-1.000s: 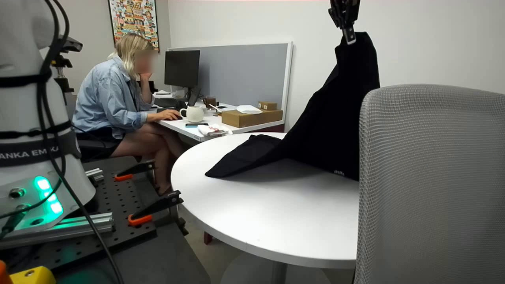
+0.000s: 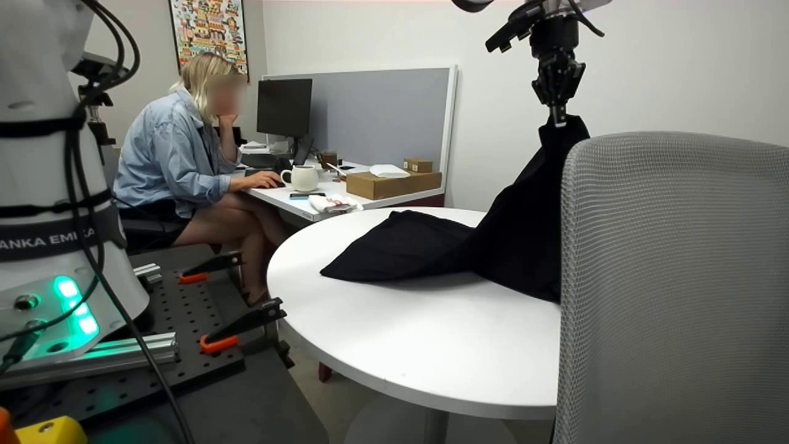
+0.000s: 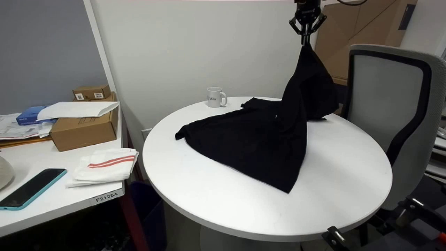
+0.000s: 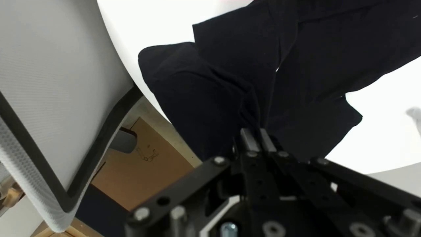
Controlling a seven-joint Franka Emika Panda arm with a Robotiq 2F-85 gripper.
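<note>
A black cloth, perhaps a garment [image 3: 251,142], lies partly spread over the round white table [image 3: 200,188], with one part lifted into a peak. My gripper [image 3: 306,40] is above the table's chair side, shut on the top of that peak. In exterior view 1 the raised cloth [image 2: 521,229] slopes up to the gripper [image 2: 559,121], its right part hidden behind the chair back. From the wrist view, the fingertips [image 4: 249,139] pinch the dark fabric [image 4: 233,79], which hangs below them in folds. How much fabric sits between the fingers cannot be made out.
A white mug [image 3: 215,97] stands at the table's back edge. The grey mesh chair [image 3: 376,96] stands close against the table's side. A person [image 2: 174,148] sits at the neighbouring desk. The table's front is bare.
My gripper has come down and slightly to the right, still pinching the cloth. The raised part hangs lower, and more fabric rests on the table.
</note>
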